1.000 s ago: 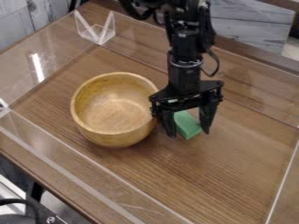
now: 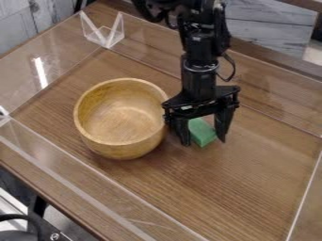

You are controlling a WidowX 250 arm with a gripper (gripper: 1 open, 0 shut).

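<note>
My black gripper (image 2: pixel 201 125) is low over the wooden table, its fingers down on either side of a green block (image 2: pixel 201 134). The block sits on the table just right of a round cream bowl (image 2: pixel 120 111). Whether the fingers touch the block, and how far apart they are, is hard to make out.
A small clear plastic object (image 2: pixel 104 28) sits at the back left. The table (image 2: pixel 239 188) is bare in the front and on the right. A grey board (image 2: pixel 270 33) lies along the back right, and black cables show at the bottom left.
The gripper has shifted very slightly, and about as much of the green block shows between its fingers as before. The bowl is where it was.
</note>
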